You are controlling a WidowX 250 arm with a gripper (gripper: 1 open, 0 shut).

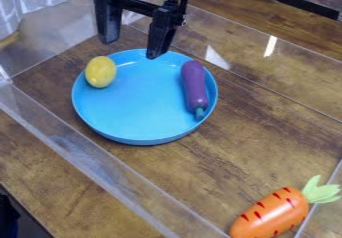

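My black gripper (138,32) hangs open over the back part of a round blue plate (134,106), its two fingers spread wide with nothing between them. On the plate's left lies a yellow oval object (100,71), and on its right a long purple eggplant-like object (197,87). At the bottom right, outside the plate, an orange toy carrot (270,218) with green leaves lies on the wooden surface.
The wooden board (254,132) has free room to the right of the plate and in front of it. Clear walls or strips run along the left and front left, and the board's edge shows at the lower left.
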